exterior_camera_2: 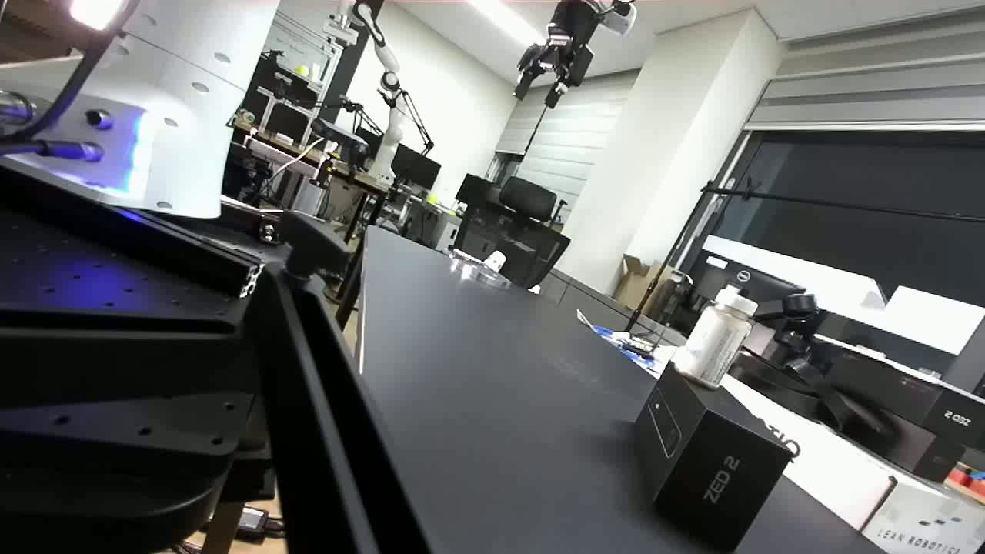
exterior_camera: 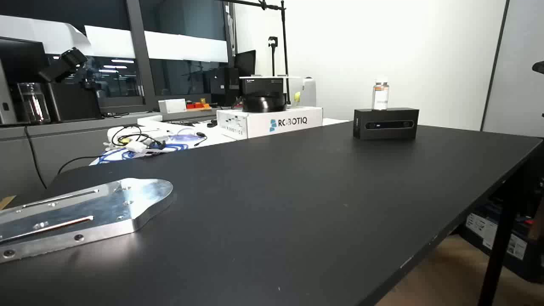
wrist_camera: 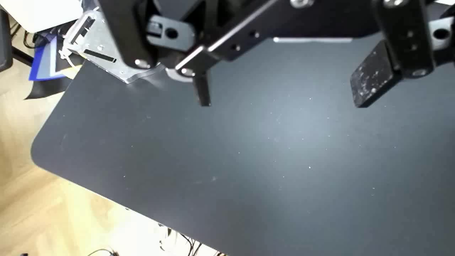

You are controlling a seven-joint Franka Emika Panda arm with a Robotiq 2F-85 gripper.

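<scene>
Wide apart, the fingers of my open gripper have only bare table below them in the wrist view. In exterior view 2 the gripper (exterior_camera_2: 541, 95) hangs high above the table, well away from everything on it. A clear bottle with a white cap and label (exterior_camera: 380, 96) stands upright on a black ZED 2 box (exterior_camera: 386, 124) at the table's far end in exterior view 1. The same bottle (exterior_camera_2: 717, 338) and box (exterior_camera_2: 709, 458) appear close up in exterior view 2. Neither of them shows in the wrist view.
A flat metal plate (exterior_camera: 86, 216) lies at the table's opposite end from the box. Beside the table are a white Robotiq carton (exterior_camera: 275, 122) and tangled cables (exterior_camera: 137, 145). Most of the black tabletop (exterior_camera: 275, 204) is clear.
</scene>
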